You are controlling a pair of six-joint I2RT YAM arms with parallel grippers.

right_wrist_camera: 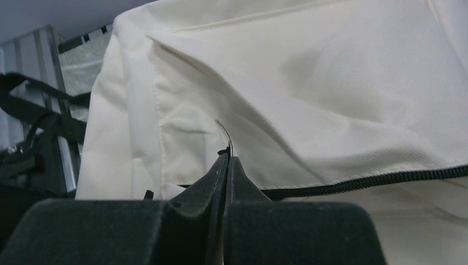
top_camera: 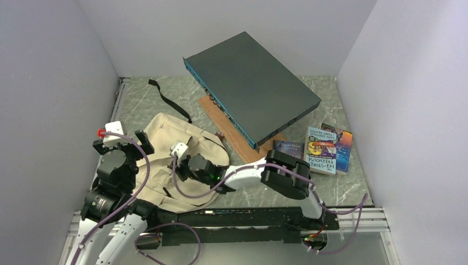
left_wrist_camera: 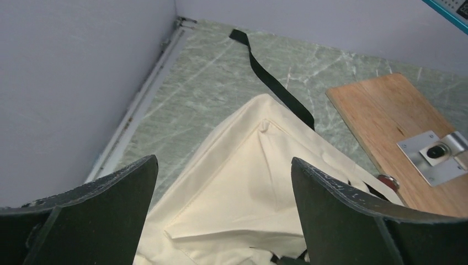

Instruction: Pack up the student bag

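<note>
The cream bag (top_camera: 163,132) lies flat at the left of the table, its black strap (top_camera: 171,103) stretched out behind it. In the right wrist view a black zip (right_wrist_camera: 394,178) runs along an opening in the bag cloth (right_wrist_camera: 342,121). My right gripper is shut over this zip. A small dark bit and a thin curved strand show at its tips; whether they are pinched is unclear. My left gripper stands open above the bag's left side, empty. Three books lie at the right: one yellow-blue (top_camera: 321,152), one orange-blue (top_camera: 343,148), one purple (top_camera: 289,148).
A big dark panel (top_camera: 251,88) juts over the middle of the table, above a wooden board (top_camera: 223,118) with a metal bracket (left_wrist_camera: 433,157). Side walls close in both ends. Bare table shows at the back left.
</note>
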